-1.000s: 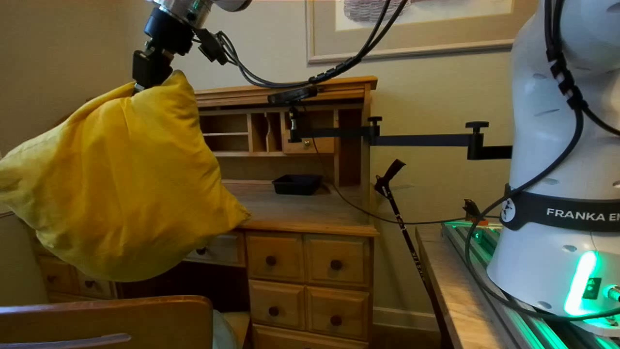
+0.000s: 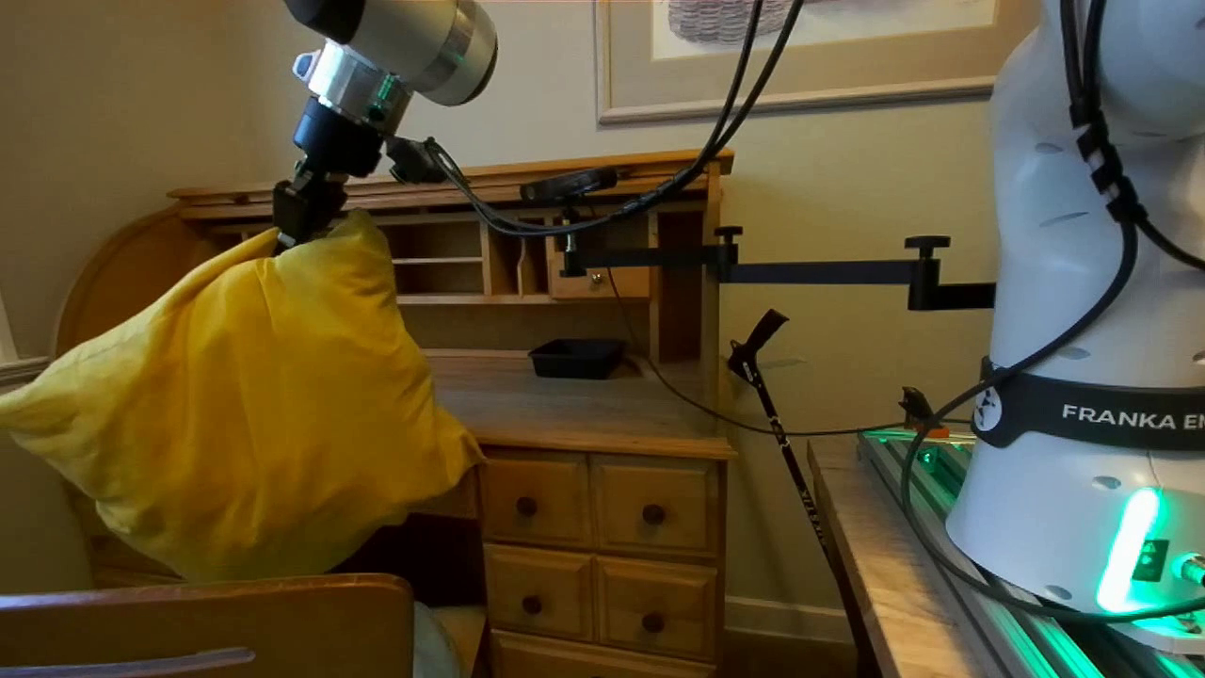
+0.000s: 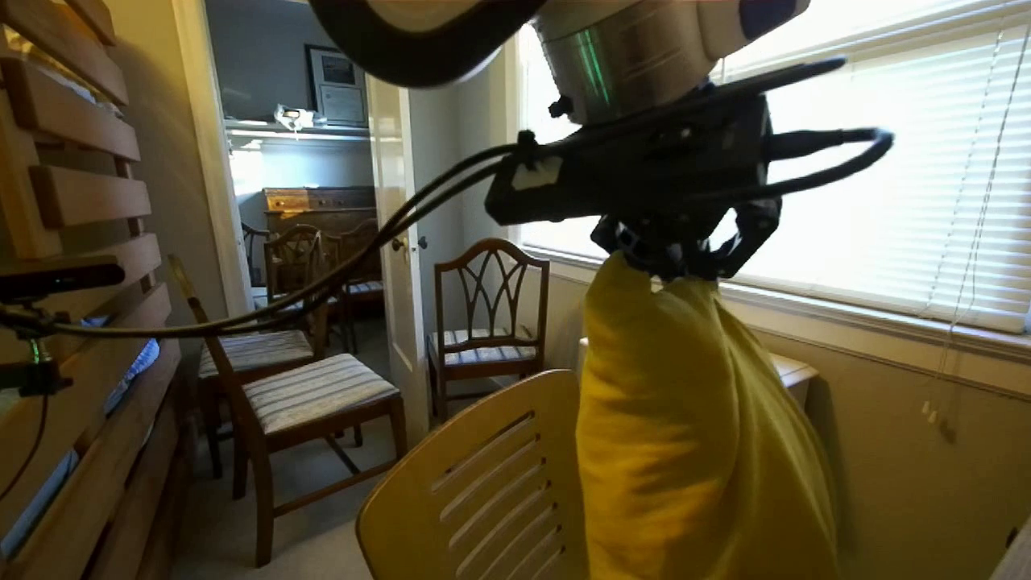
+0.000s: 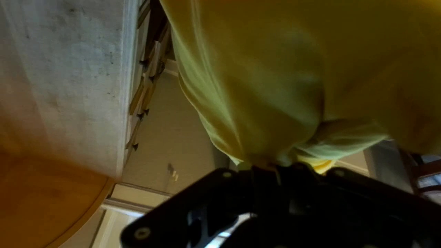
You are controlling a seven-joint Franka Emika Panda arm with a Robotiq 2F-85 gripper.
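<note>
A big yellow pillow [image 2: 254,418] hangs in the air by its upper edge. My gripper [image 2: 282,243] is shut on a pinch of its cloth, and the pillow's body droops below. In exterior view 2 the yellow pillow [image 3: 686,425] hangs beside the slatted wooden chair back [image 3: 483,483], overlapping it in the picture; whether they touch I cannot tell. From the wrist, the pillow [image 4: 268,82] fills the upper middle and right, its cloth running into the dark fingers. The fingertips themselves are hidden in the folds.
Behind the pillow in exterior view 1 stands a wooden desk [image 2: 565,418] with drawers and a small black tray [image 2: 577,358] on top. A walking cane [image 2: 785,441] leans near the robot's table [image 2: 881,542]. Other chairs [image 3: 319,391] stand toward the doorway.
The gripper and pillow have come down and slightly to the right in exterior view 1. The pillow's lower edge now lies close above the chair back in the picture. The grip is kept.
</note>
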